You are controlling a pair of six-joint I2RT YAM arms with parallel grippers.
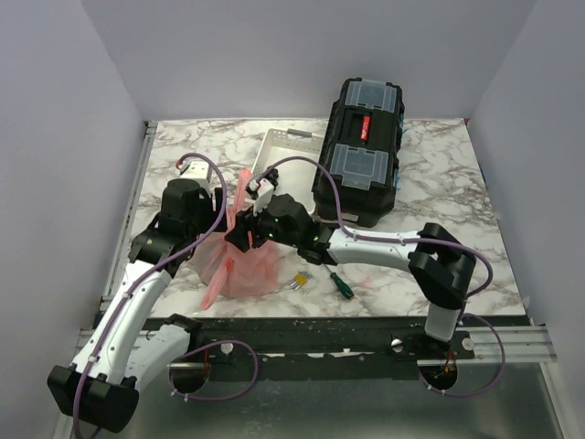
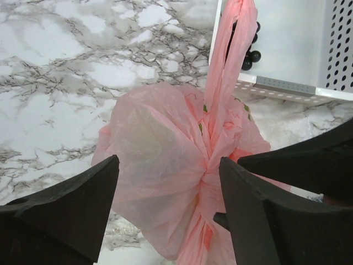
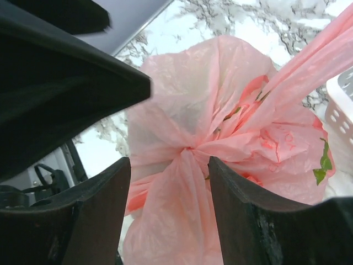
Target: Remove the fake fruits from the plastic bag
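Observation:
The crumpled pink plastic bag [image 1: 239, 274] [image 2: 154, 143] [image 3: 187, 127] lies on the marble table, twisted at a knot, with a long strand reaching toward the white basket; red and green bits show through it, their shapes unclear. My left gripper [image 1: 218, 210] is open over the bag, nothing between its fingers. My right gripper [image 1: 247, 233] is open above the bag's knot, close beside the left one; its dark fingers also enter the left wrist view at the right.
The white basket [image 1: 302, 155] holds dark balls, partly hidden. A black toolbox [image 1: 366, 119] stands to its right. A screwdriver [image 1: 342, 285] and a yellow-ended tool [image 1: 298, 279] lie on the table near the front edge.

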